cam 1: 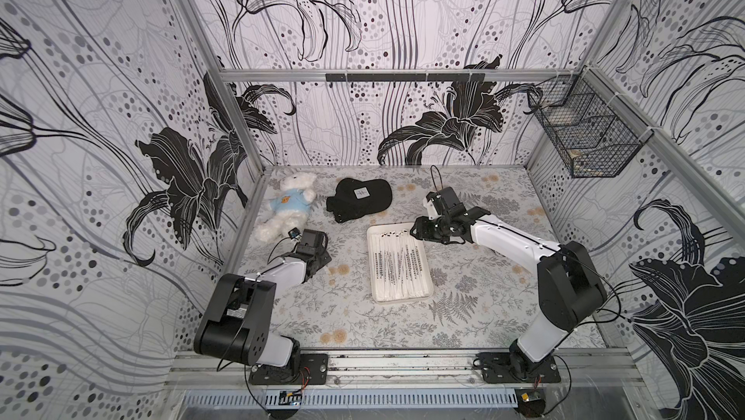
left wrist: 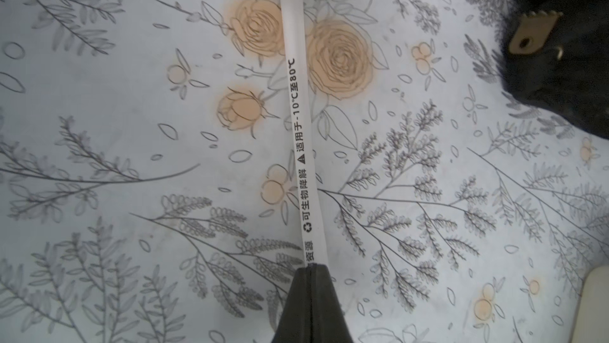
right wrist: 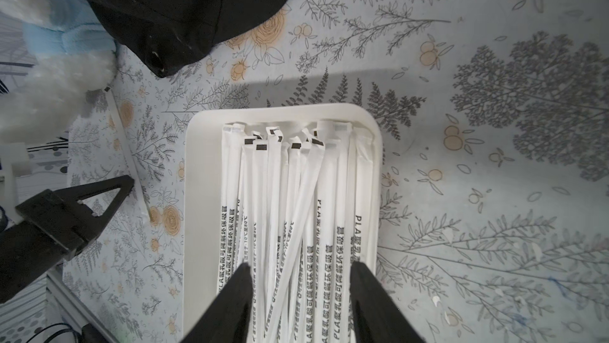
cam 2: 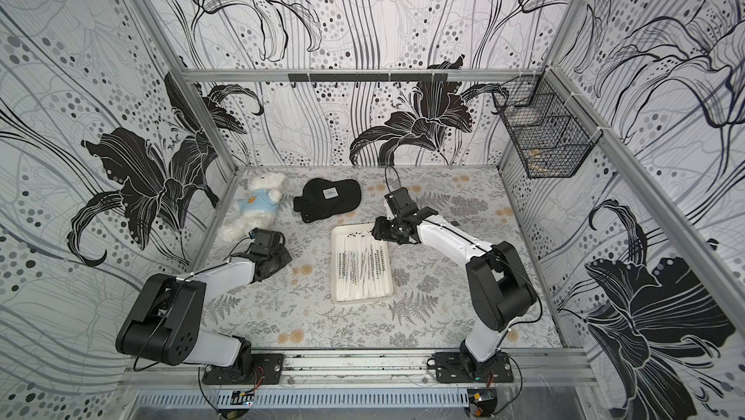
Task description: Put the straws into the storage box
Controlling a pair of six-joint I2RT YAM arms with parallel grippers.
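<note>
A white tray-like box [right wrist: 206, 216] in mid-table holds several white paper-wrapped straws [right wrist: 326, 229] lying lengthwise. One more wrapped straw [left wrist: 297, 102] lies on the cloth left of the box. My left gripper is shut, its fingertips at the near part of that straw; whether they pinch it cannot be told. In the right wrist view the straw [right wrist: 121, 133] runs past those fingertips on both sides. My right gripper is open above the box, nothing between its fingers; in the top left view it hovers by the box's far right corner.
A black cap [cam 1: 361, 198] lies behind the box, and a white plush bear in a blue shirt [cam 1: 291, 201] lies at the far left, close to the left arm. A wire basket [cam 1: 593, 136] hangs on the right wall. Table right of the box is clear.
</note>
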